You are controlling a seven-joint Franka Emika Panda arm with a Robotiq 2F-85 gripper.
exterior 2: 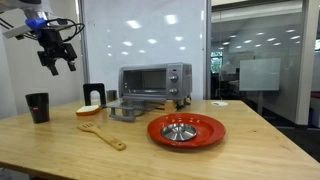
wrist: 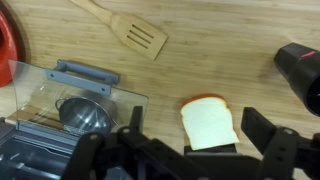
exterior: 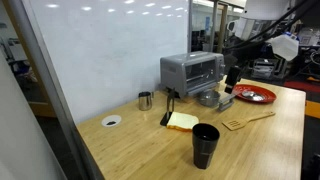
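Note:
My gripper is open and empty, pointing down above the table. Below it in the wrist view lies a slice of white bread [wrist: 208, 124] with a brown crust, a black object [wrist: 212, 149] showing at its lower edge. In exterior view 1 the bread [exterior: 182, 121] rests near the table's middle, and my gripper [exterior: 236, 84] hangs well above the surface. Exterior view 2 shows the gripper [exterior 2: 62, 66] high at the left, clear of everything, with the bread [exterior 2: 90, 110] lower down.
A toaster oven [exterior 2: 152, 83] stands at the back, its glass door [wrist: 60, 92] lowered. Nearby are a black cup [exterior: 205, 146], a wooden spatula [exterior 2: 100, 134], a red plate [exterior 2: 214, 137] bearing a metal bowl [exterior 2: 179, 132], and a metal mug [exterior: 145, 101]. The table's front left is bare.

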